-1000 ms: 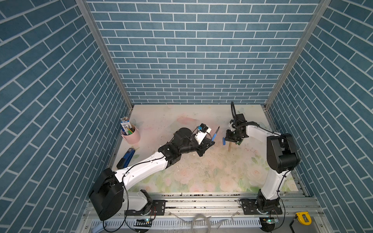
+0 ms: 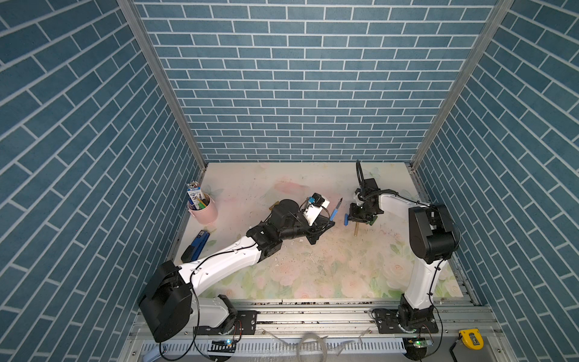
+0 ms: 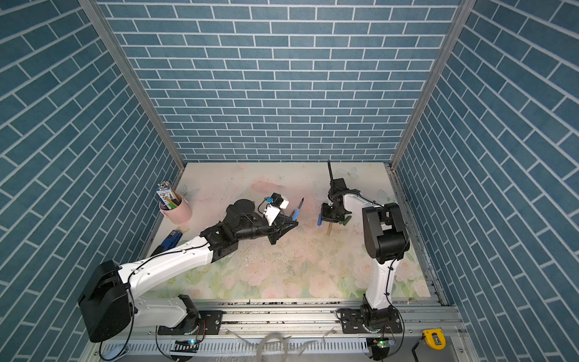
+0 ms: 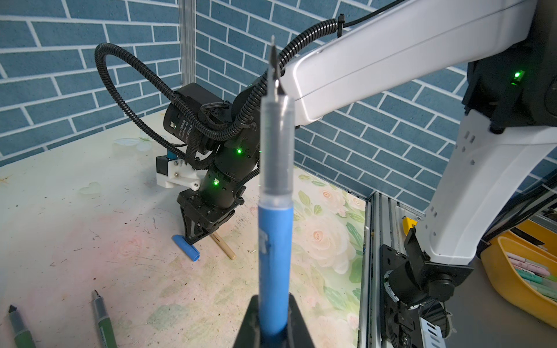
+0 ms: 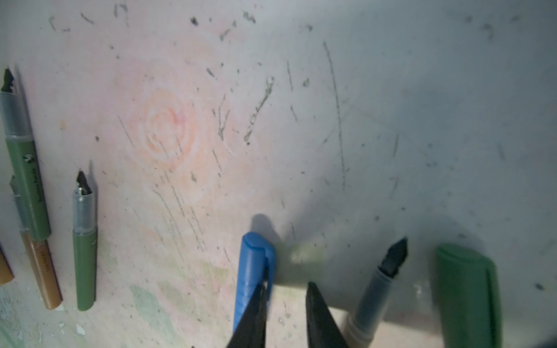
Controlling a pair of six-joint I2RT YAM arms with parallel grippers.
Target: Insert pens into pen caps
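Note:
In the left wrist view, my left gripper is shut on a blue pen, held upright with its nib bare and uppermost. A blue pen cap lies on the table in the right wrist view. My right gripper is low over the table, its left fingertip overlapping the cap's clip side. Its fingers stand a small gap apart, and I see only table surface between them; whether they grip any of the cap, I cannot tell. The cap lies between both grippers in the top left view.
Right of my right gripper lie a pen with a bare dark nib and a green cap. Green pens lie farther left. A pink cup of pens stands at the table's left. The front middle is clear.
My right gripper has shifted slightly left, and the blue cap has slid slightly left with it. The left gripper and its blue pen moved slightly right.

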